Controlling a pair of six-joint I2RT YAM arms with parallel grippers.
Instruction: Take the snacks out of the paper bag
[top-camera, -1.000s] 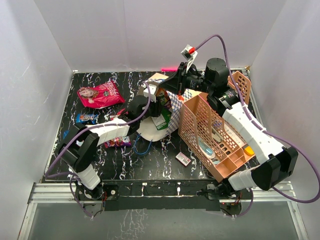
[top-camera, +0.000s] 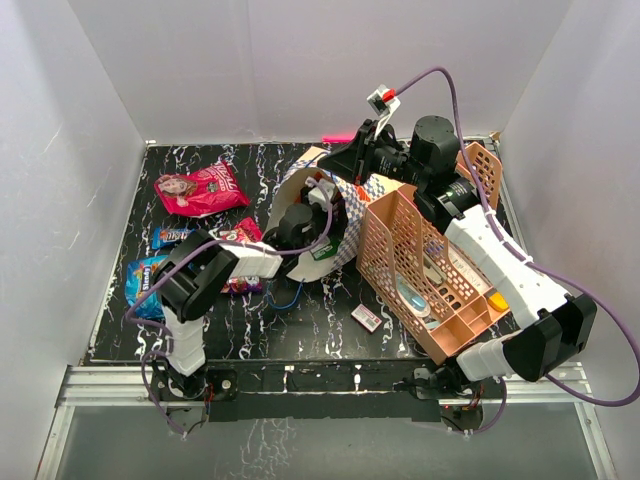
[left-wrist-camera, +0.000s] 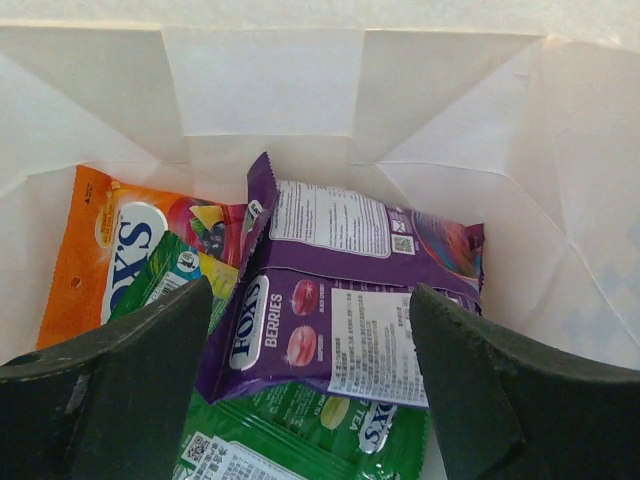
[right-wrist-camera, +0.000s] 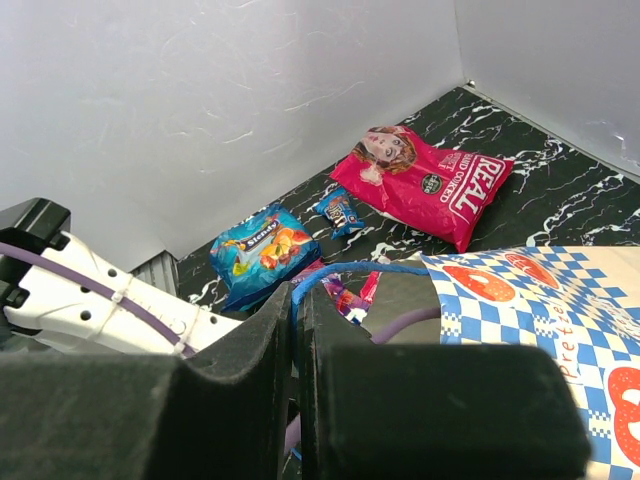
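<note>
Inside the paper bag (left-wrist-camera: 265, 80), my left gripper is open, its fingers spread on either side of a purple berries packet (left-wrist-camera: 330, 255). Beneath that packet lie green packets (left-wrist-camera: 330, 425), and an orange packet (left-wrist-camera: 75, 260) rests at the left. Whether either finger touches the purple packet I cannot tell. My right gripper is shut on the bag's blue handle (right-wrist-camera: 365, 267) and holds the mouth up. From above, the left arm hides part of the bag opening; a green packet (top-camera: 325, 249) shows near its lower edge.
A large red bag (top-camera: 202, 190), a small blue packet (top-camera: 170, 237) and a blue snack bag (top-camera: 144, 285) lie on the left of the table. The orange basket (top-camera: 425, 265) stands close on the bag's right. A small card (top-camera: 366, 318) lies in front.
My left gripper has moved rightward and deeper into the bag, covering more of the packets from above. The right arm has stayed still, with the handle in its gripper.
</note>
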